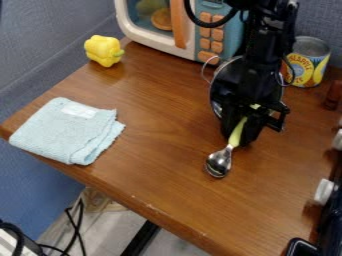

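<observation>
My black gripper point(245, 124) is low on the right half of the wooden table, holding a spoon point(219, 161) by its pale yellow-green handle. The metal bowl of the spoon points down toward the front left, close over the table. Behind the gripper is a dark round pot or pan point(223, 78), mostly hidden by the arm. The fingertips are dark and hard to make out.
A folded light-blue cloth point(67, 130) lies at the left. A yellow toy point(103, 49), a toy microwave point(173, 25) and a can point(307, 62) stand at the back. Dark objects point(329, 210) line the right edge. The middle-left tabletop is clear.
</observation>
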